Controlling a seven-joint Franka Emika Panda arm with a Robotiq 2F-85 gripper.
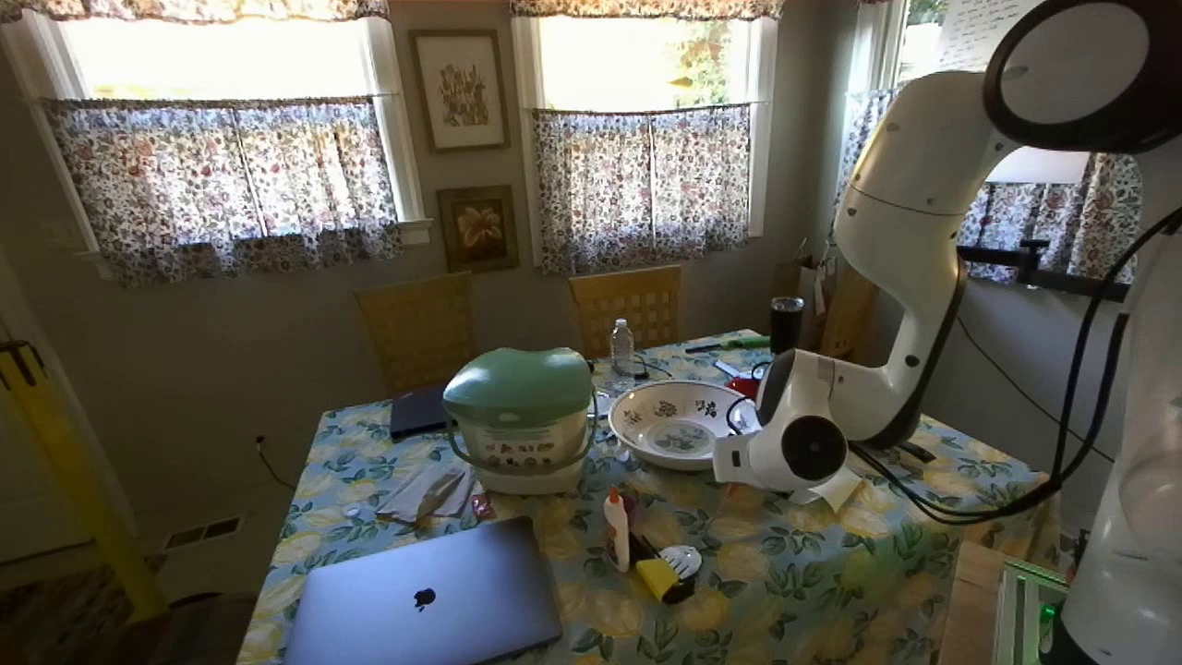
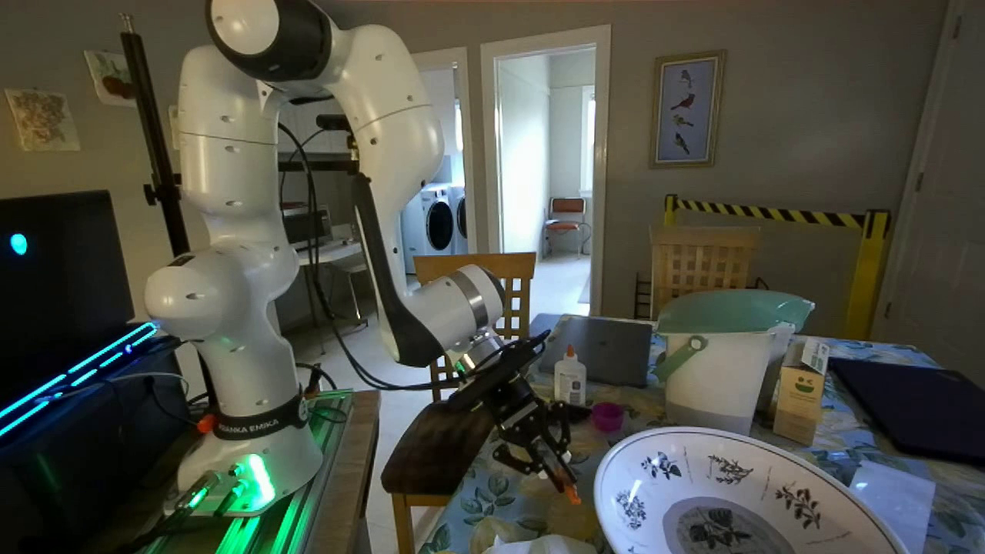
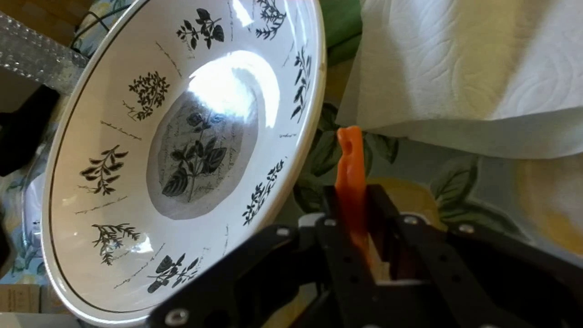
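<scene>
My gripper is shut on a slim orange object [image 3: 351, 158], whose ridged end sticks out past the black fingers in the wrist view. From exterior view 2, the gripper [image 2: 551, 454] points down at a slant beside the bowl, with the orange end [image 2: 573, 495] at its tip. A large white bowl [image 3: 125, 218] with dark plant prints stands just left of the fingers in the wrist view. Its inside, as far as it shows, is empty. White paper towel [image 3: 464, 71] lies beyond the fingertips. The rest of the orange object is hidden.
A white glue bottle [image 1: 617, 532] and a yellow-and-black item [image 1: 661, 574] stand close together. The green-lidded bin [image 1: 518, 427] and silver laptop [image 1: 427, 598] occupy the left side. A clear bottle [image 1: 621, 345] is behind the bowl. The table's right front is clear.
</scene>
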